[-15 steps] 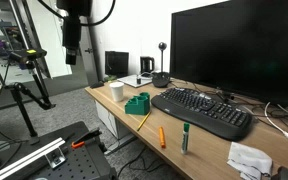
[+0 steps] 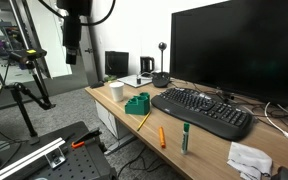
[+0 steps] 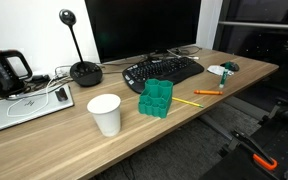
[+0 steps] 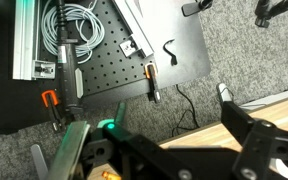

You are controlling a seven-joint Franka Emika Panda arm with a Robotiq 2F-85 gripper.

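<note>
My gripper (image 2: pixel 71 55) hangs high at the upper left in exterior view 1, off the desk and well apart from the objects on it. Its fingers are open. On the desk, a green block-like holder (image 3: pixel 156 98) stands beside a white cup (image 3: pixel 106 115). A yellow pencil (image 2: pixel 144 121) lies in front of the holder, and an orange marker (image 2: pixel 162 137) lies farther right. Upright near the front edge is a green marker (image 2: pixel 185 138). A crumpled white cloth (image 2: pixel 249 160) rests at the right.
A black keyboard (image 2: pixel 202 112) lies before a large monitor (image 2: pixel 234 50). Below the wrist camera is a dark perforated base plate (image 4: pixel 104 60) with cables and tools. A webcam on a stand (image 3: pixel 76 45) is at the back. The orange marker and the green marker are between the pencil and cloth.
</note>
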